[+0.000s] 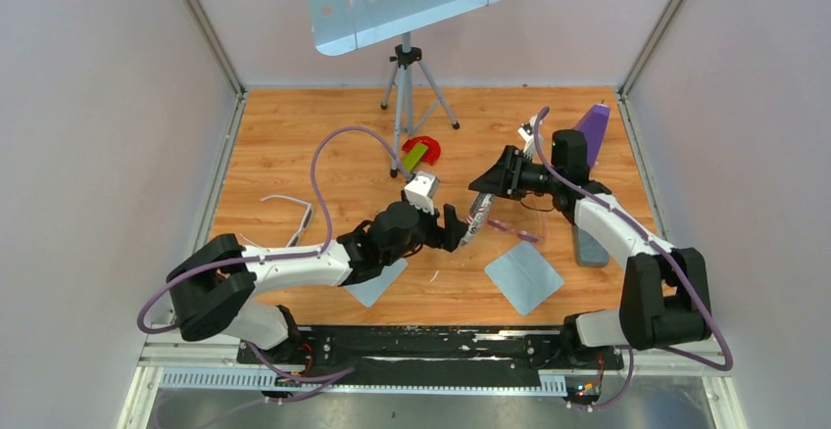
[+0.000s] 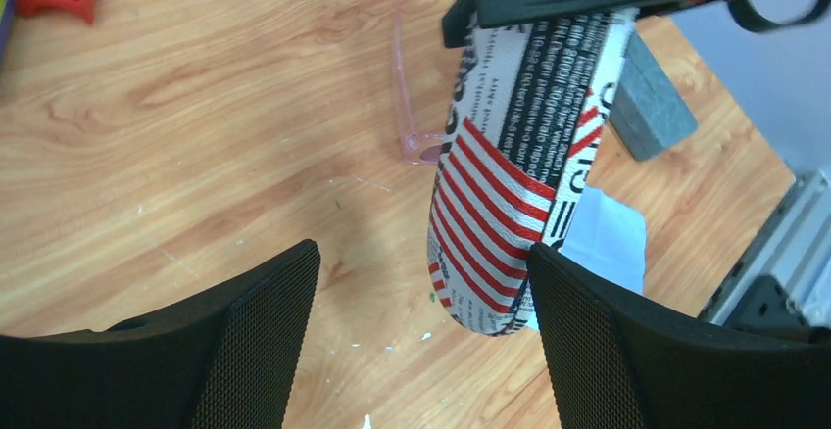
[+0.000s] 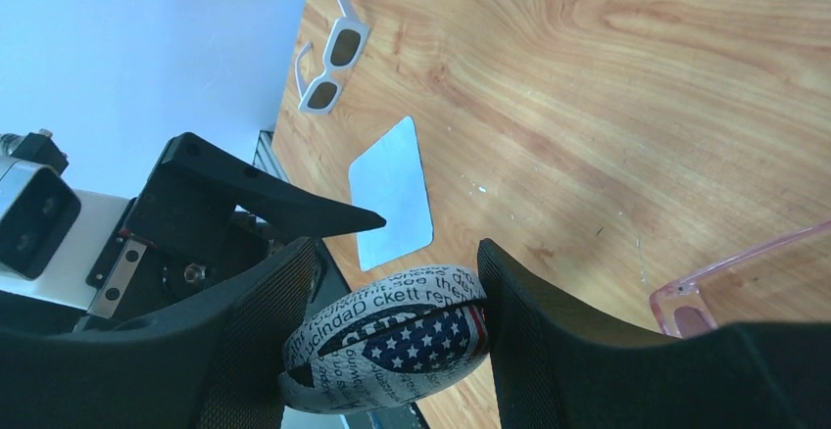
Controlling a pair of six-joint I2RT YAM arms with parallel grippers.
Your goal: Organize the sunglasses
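My right gripper is shut on a newspaper-and-flag-print glasses case (image 3: 392, 341). In the top view the case (image 1: 477, 218) hangs tilted below the right gripper (image 1: 500, 186), above the table. My left gripper is part open at the case's lower end; its right finger (image 2: 598, 341) overlaps the case edge, and I cannot tell whether they touch. White sunglasses (image 3: 343, 47) lie at the table's left side, partly hidden by the left arm in the top view. Clear pink glasses (image 1: 514, 230) rest on the table right of the case.
Two pale blue cloths lie near the front, one left (image 1: 377, 282) and one right (image 1: 524, 277). At the right are a grey case (image 1: 590, 249) and a purple object (image 1: 592, 131). A tripod (image 1: 405, 86) stands at the back beside green (image 1: 415, 157) and red (image 1: 431, 147) objects.
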